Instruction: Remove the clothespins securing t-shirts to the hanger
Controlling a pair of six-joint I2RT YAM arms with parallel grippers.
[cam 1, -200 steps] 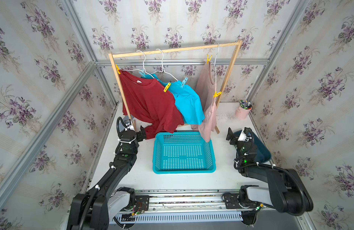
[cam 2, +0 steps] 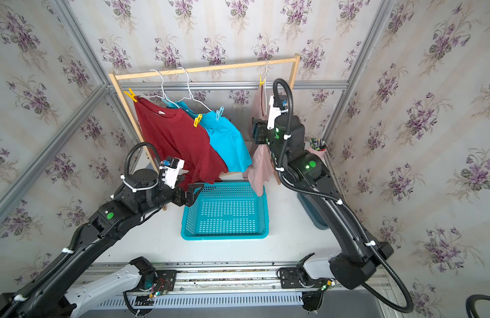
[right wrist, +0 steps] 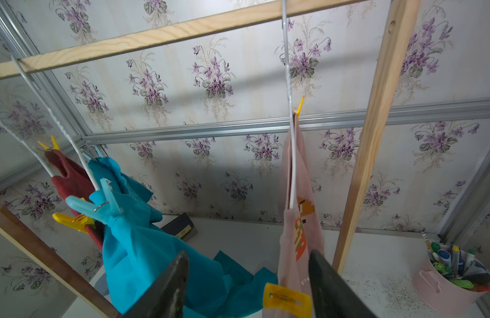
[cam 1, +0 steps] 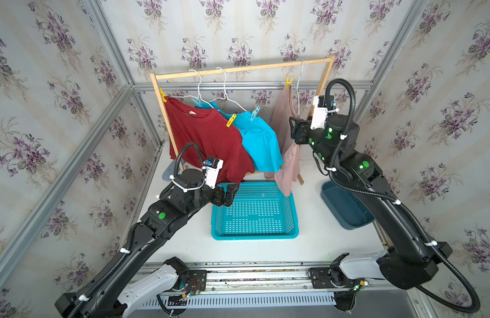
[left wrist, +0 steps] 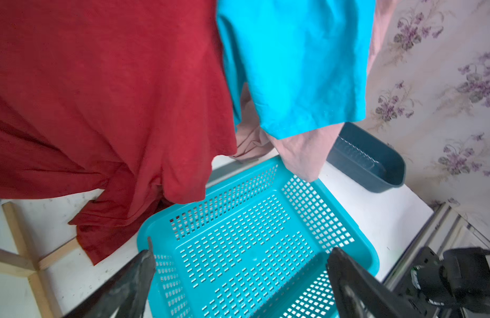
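In the right wrist view a yellow clothespin (right wrist: 287,301) on the front of the pink shirt (right wrist: 298,249) lies between the parted fingers of my right gripper, nearer the right finger (right wrist: 335,291). A second yellow pin (cam 1: 290,80) clips that shirt's far shoulder. The red shirt (cam 1: 202,132) carries yellow pins (cam 1: 231,120) at both shoulders; blue pins (cam 1: 255,113) grip the cyan shirt (cam 1: 263,140). My left gripper is open and empty, in front of the red shirt and over the basket's left side.
A teal basket (cam 1: 255,236) stands under the shirts. Shirts hang on white hangers from a wooden rack (cam 1: 245,69), whose right post (right wrist: 374,137) is close to my right gripper. A dark bin (cam 1: 335,209) and a pink pen cup (right wrist: 441,286) sit at right.
My right arm has risen and swung left from the dark bin up to the pink shirt's near pin. The left arm has moved right and forward toward the basket.
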